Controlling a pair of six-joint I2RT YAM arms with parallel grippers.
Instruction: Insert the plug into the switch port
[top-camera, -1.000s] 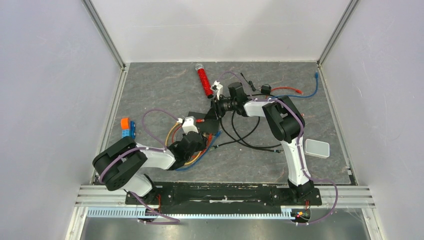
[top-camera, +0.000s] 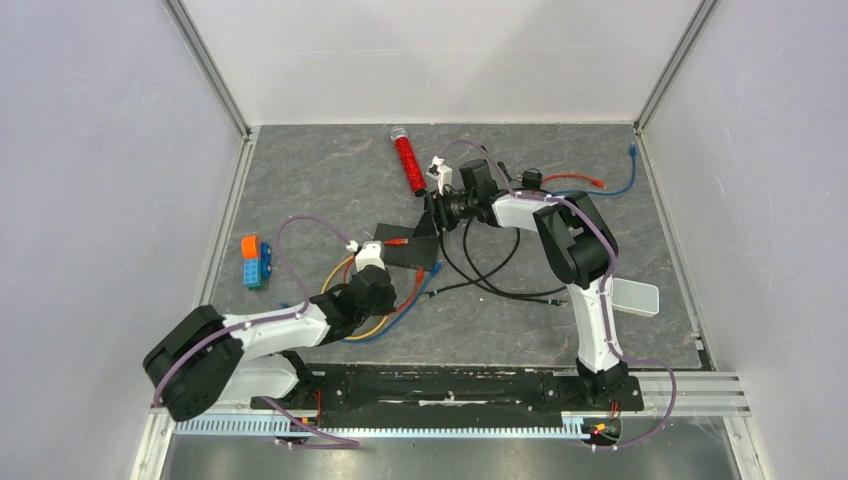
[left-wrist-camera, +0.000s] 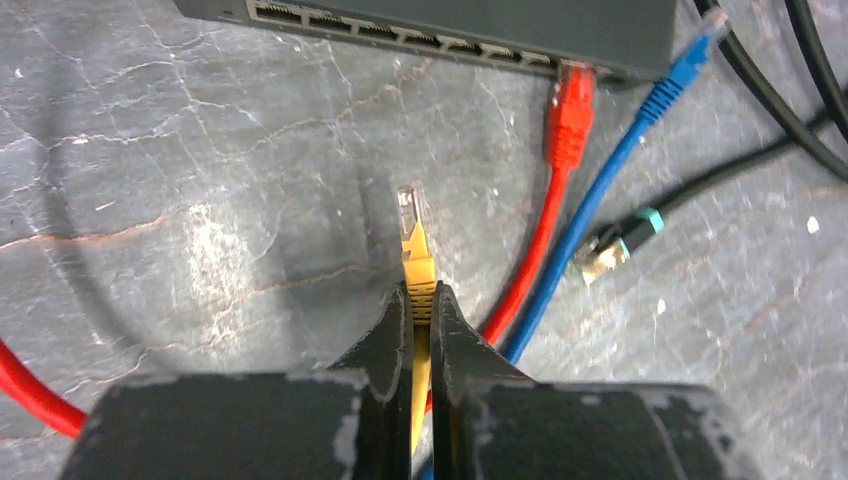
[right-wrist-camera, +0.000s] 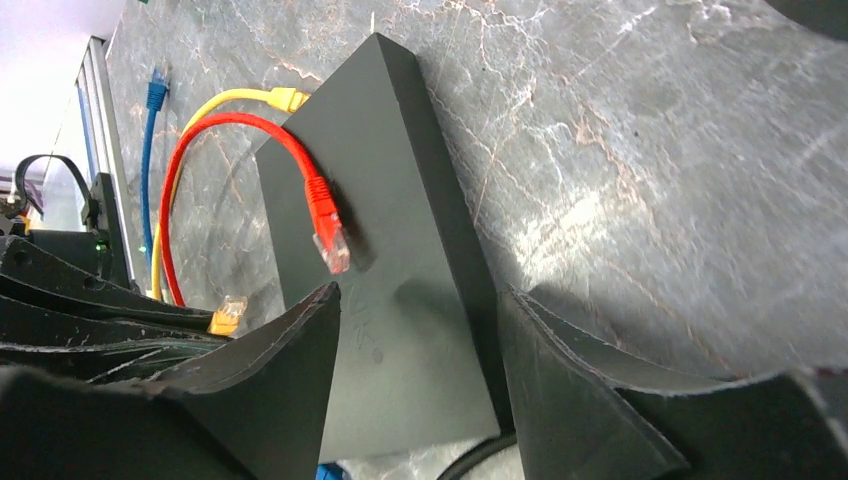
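Observation:
My left gripper is shut on the yellow plug (left-wrist-camera: 418, 265), its clear tip pointing toward the black switch (left-wrist-camera: 460, 25), whose row of ports faces it a short way off. A red plug (left-wrist-camera: 570, 115) sits in one of the right-hand ports; a blue cable (left-wrist-camera: 620, 160) runs beside it. In the right wrist view, another red plug (right-wrist-camera: 325, 220) lies over the switch's top (right-wrist-camera: 380, 350). My right gripper is part open above the switch's end, nothing seen clearly between its fingers.
Black cables (top-camera: 500, 290) lie right of the switch, a red cylinder (top-camera: 408, 160) behind it, coloured toy blocks (top-camera: 252, 265) at far left and a white case (top-camera: 635, 296) at right. The table's front right is fairly clear.
My left arm has moved to the front and left, away from the switch, uncovering more of it in the top view. The right arm has shifted very little.

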